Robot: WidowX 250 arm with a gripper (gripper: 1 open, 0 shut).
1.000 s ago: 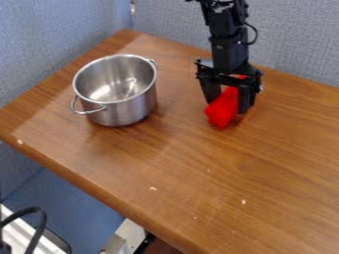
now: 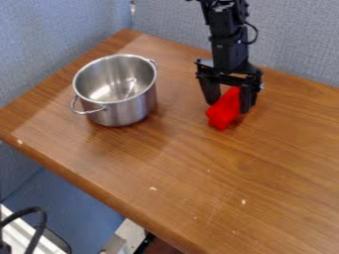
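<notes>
My black gripper (image 2: pixel 228 91) is open, lowered at the back middle of the wooden table, its fingers either side of a red object (image 2: pixel 224 113). The red object lies on the tabletop, its upper part partly hidden by the gripper; whether the fingers touch it cannot be told. A steel pot (image 2: pixel 115 97) with side handles stands to the left, apart from both.
The table (image 2: pixel 199 189) is clear across its front and right. Padded grey walls (image 2: pixel 54 40) bound it at the back and left. A black cable (image 2: pixel 40 223) and white parts show below the table at the lower left.
</notes>
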